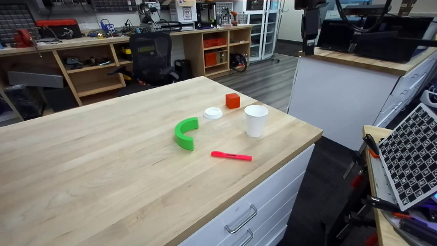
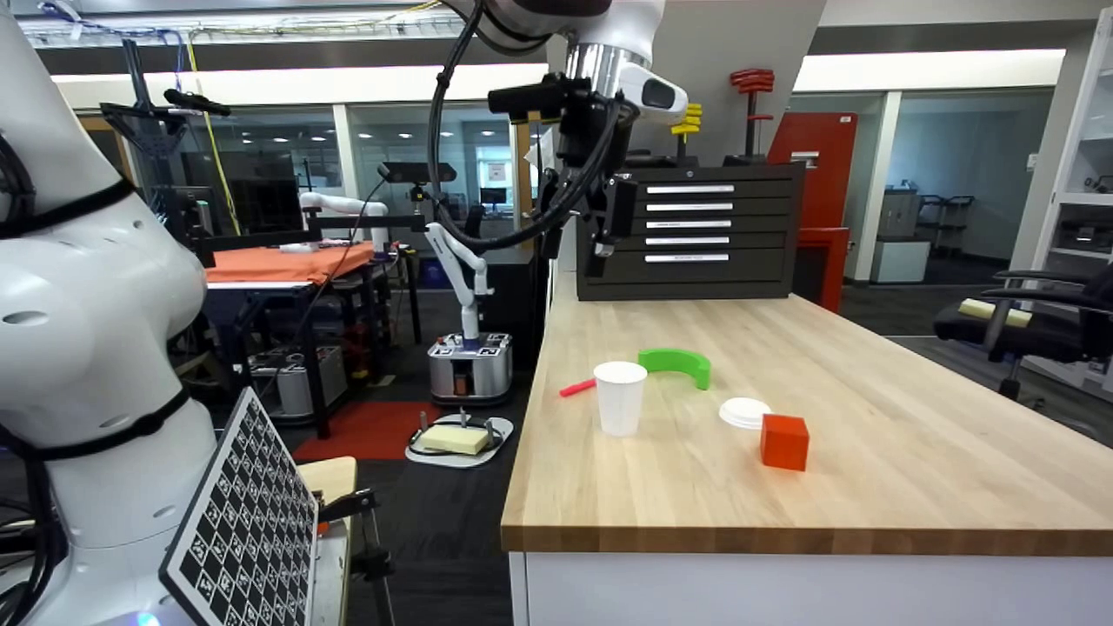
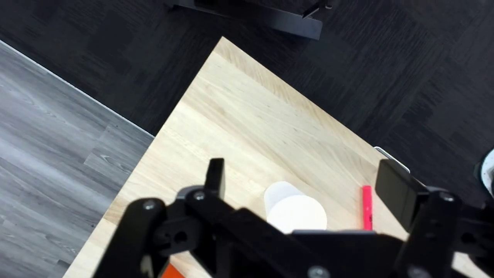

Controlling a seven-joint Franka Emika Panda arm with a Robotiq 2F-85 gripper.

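High above the table, my gripper [image 2: 605,256] hangs open, its two dark fingers wide apart in the wrist view with nothing held. A white paper cup [image 1: 255,121] stands upright on the wooden top, mouth up; seen from above, part of the cup [image 3: 296,213] is covered by the gripper's body. Close to it lies a pink-red marker [image 1: 231,155]. A green half-ring [image 2: 676,364] rests farther in on the table. The white lid [image 1: 212,113] lies flat beside a red-orange cube [image 2: 784,442], which shows only as a sliver in the wrist view.
The wooden table [image 1: 102,164] is bare over its large left part in exterior view 1. Its corner and edges lie close to the cup and marker. A dark drawer chest [image 2: 689,229] stands at the far end in exterior view 2.
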